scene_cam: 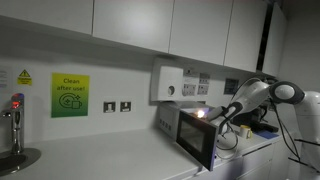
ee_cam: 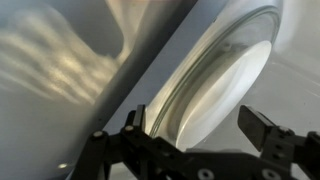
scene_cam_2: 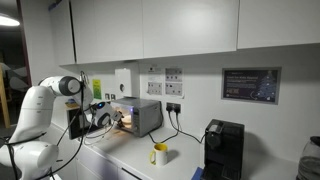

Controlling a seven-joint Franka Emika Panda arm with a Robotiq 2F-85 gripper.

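The microwave (scene_cam_2: 146, 116) stands on the counter with its door (scene_cam: 196, 138) swung open and its interior lit. The arm reaches in at the open front, and my gripper is at or inside the cavity. In the wrist view its two dark fingers stand wide apart at the bottom, so it is open. A white dish (ee_cam: 228, 95) with a clear, glassy rim (ee_cam: 185, 88) around it lies ahead, its lower end reaching towards the gap between the fingers. Whether the fingers touch it cannot be told. The exterior views hardly show the fingertips.
A yellow and white mug (scene_cam_2: 159, 154) and a black coffee machine (scene_cam_2: 223, 148) stand on the counter (scene_cam_2: 190, 165). Cables hang behind the mug. The open door juts out beside the arm. The counter left of the microwave is clear up to the sink tap (scene_cam: 16, 125).
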